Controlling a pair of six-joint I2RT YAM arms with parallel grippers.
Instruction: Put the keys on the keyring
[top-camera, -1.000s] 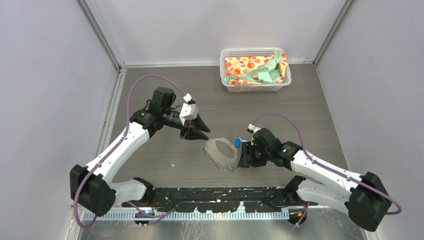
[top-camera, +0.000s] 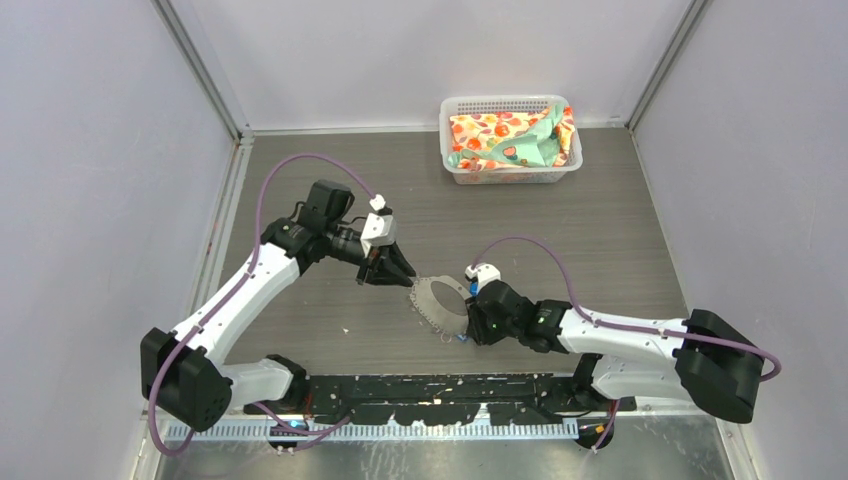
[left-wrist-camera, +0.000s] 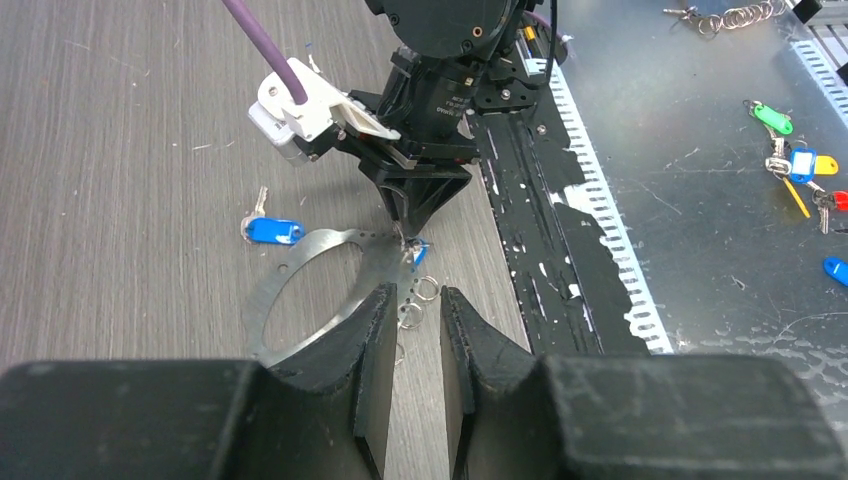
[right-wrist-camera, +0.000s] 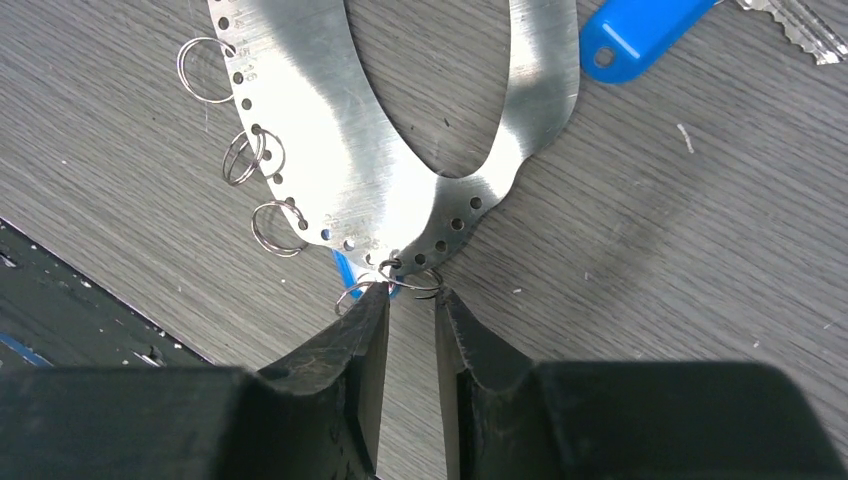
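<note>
A metal plate (right-wrist-camera: 340, 140) with rings (right-wrist-camera: 279, 226) along its holed edge lies on the table. My right gripper is over that edge, slightly open, with a ring at its fingertips; whether it touches is unclear. A blue-tagged key (right-wrist-camera: 645, 25) lies beside the plate, and another blue tag (right-wrist-camera: 350, 268) is partly hidden under its ringed edge. My left gripper hangs at the plate's left in the top view, its fingers slightly apart, nothing visible between them.
A white basket (top-camera: 510, 175) with patterned cloth stands at the back. Several tagged keys (left-wrist-camera: 770, 117) lie on the steel surface seen in the left wrist view. The wooden table (top-camera: 570, 230) is clear around the back left and right.
The right arm has moved left, its gripper turning and coming over the plate's ringed edge. My left gripper has shifted slightly down in the top view.
</note>
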